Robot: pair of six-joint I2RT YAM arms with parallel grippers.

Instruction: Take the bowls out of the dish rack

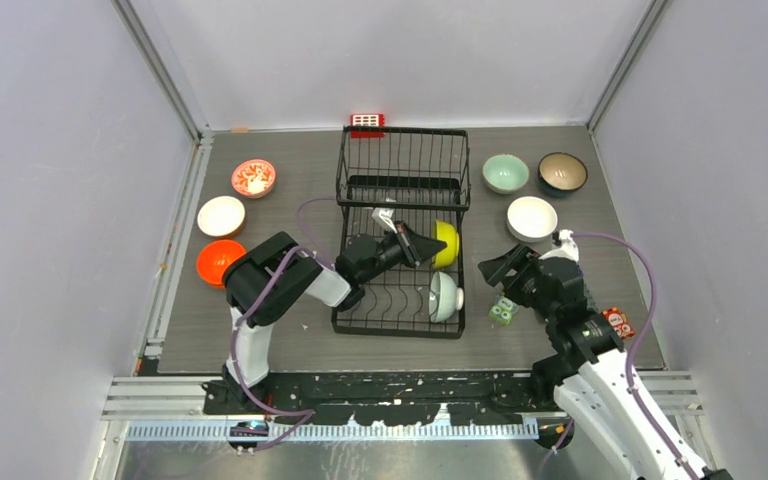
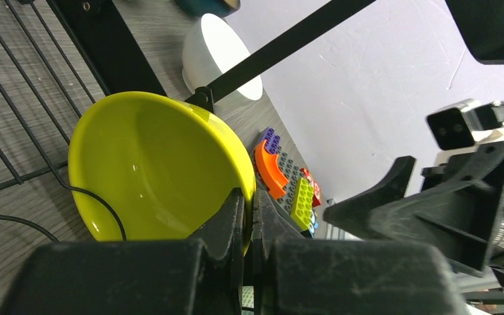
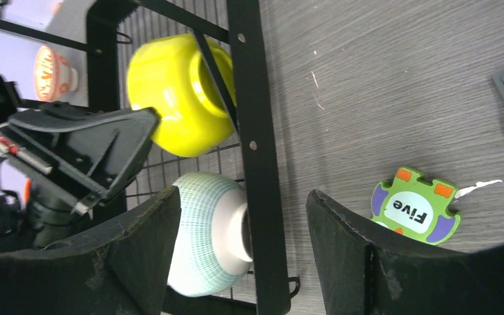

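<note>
Inside the black dish rack (image 1: pixel 400 328), a yellow bowl (image 1: pixel 447 243) stands on its side. My left gripper is shut on that bowl's rim, with one finger inside the bowl (image 2: pixel 151 164) and one outside. A white-and-green bowl (image 1: pixel 445 298) is also on its side in the rack, in front of the yellow one. Its outer wall (image 3: pixel 210 230) faces my right gripper, which stands apart from the rack on its right side. The right fingers are part open, and nothing is between the fingers.
Bowls stand on the table at both sides: orange (image 1: pixel 218 260), white (image 1: pixel 221 216) and patterned (image 1: pixel 254 177) left; green (image 1: pixel 505 173), brown (image 1: pixel 562 173) and white (image 1: pixel 531 218) right. A "Five" toy (image 3: pixel 415 209) lies right of the rack.
</note>
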